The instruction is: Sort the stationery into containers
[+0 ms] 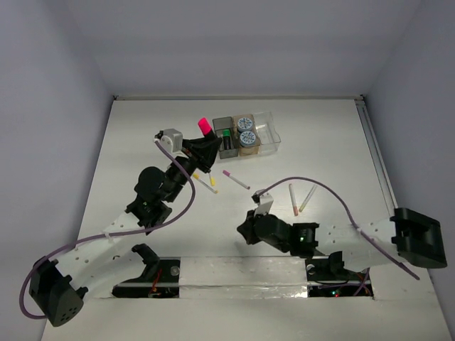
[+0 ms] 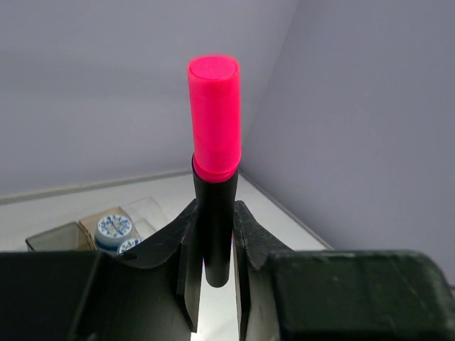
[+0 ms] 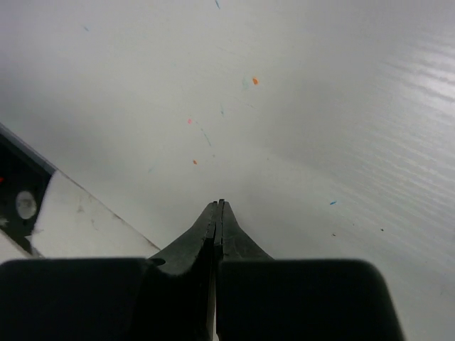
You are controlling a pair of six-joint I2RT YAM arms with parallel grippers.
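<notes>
A thick black marker with a pink cap (image 2: 215, 117) stands upright between the fingers of my left gripper, which is shut on it. In the top view this pink-capped marker (image 1: 205, 127) is just left of the clear organizer (image 1: 264, 122). One grey compartment of the organizer holds a green-topped marker (image 1: 227, 139); a brown box (image 1: 242, 119) with two round lidded jars (image 1: 247, 138) is beside it. My right gripper is shut above bare table, nothing between its fingertips. Slim pens lie loose: a purple-ended one (image 1: 237, 180) and a yellow-ended one (image 1: 205, 184).
Two more slim pens, one orange-ended (image 1: 293, 199) and one yellow-ended (image 1: 308, 198), lie right of centre. Bare white table (image 1: 320, 135) stretches to the right of the organizer and to the far left.
</notes>
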